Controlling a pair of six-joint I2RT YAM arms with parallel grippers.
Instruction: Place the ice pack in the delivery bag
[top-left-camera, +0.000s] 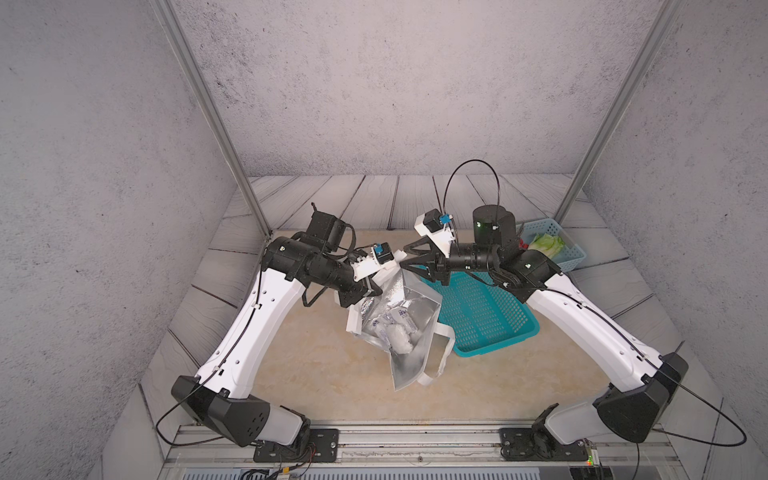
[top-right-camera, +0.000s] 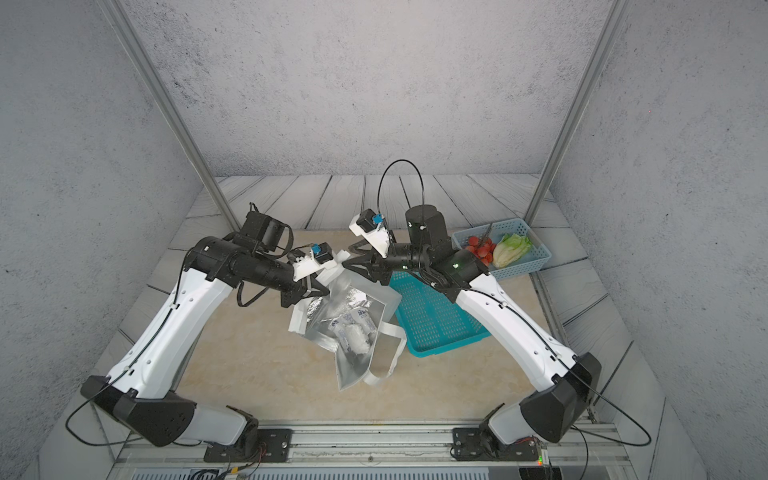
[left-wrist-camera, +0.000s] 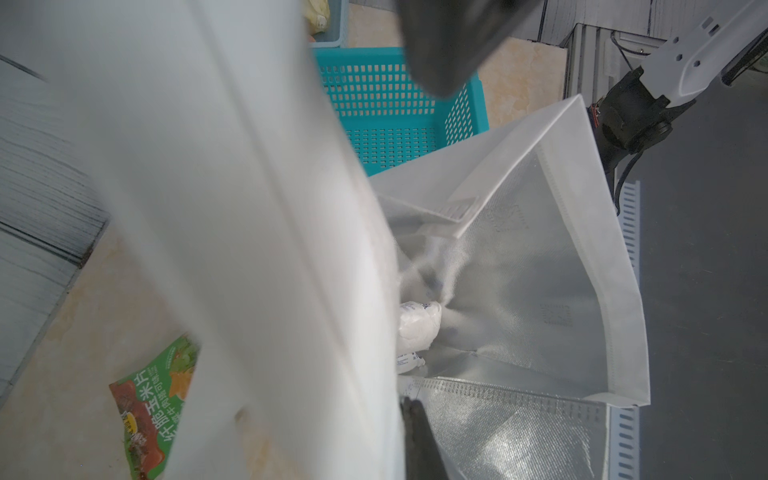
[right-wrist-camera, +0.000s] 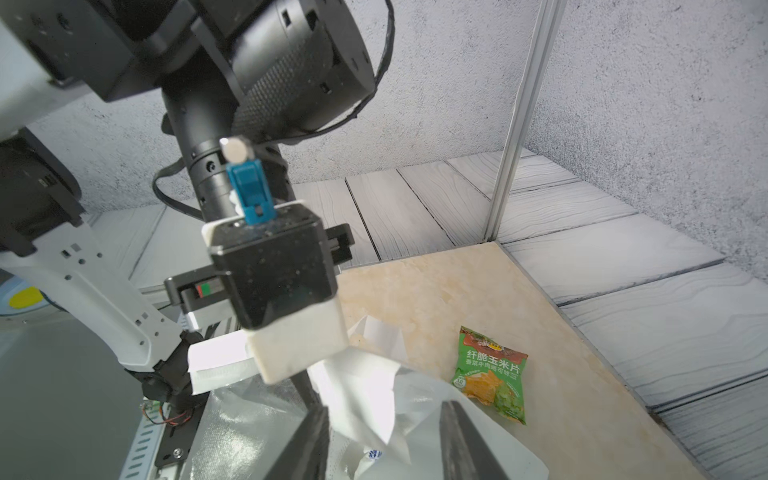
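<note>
A white, foil-lined delivery bag stands open on the table, its inside facing up in both top views. White ice packs lie inside it, also partly visible in the left wrist view. My left gripper is at the bag's upper left rim, shut; what is between its fingers is hidden by the bag's white fabric. My right gripper is part open at the bag's upper rim, fingers pointing toward it, with nothing clearly held between them.
An empty teal basket sits right of the bag. A light blue basket with lettuce and tomatoes stands behind it. A green snack packet lies beyond the bag. The table's front is clear.
</note>
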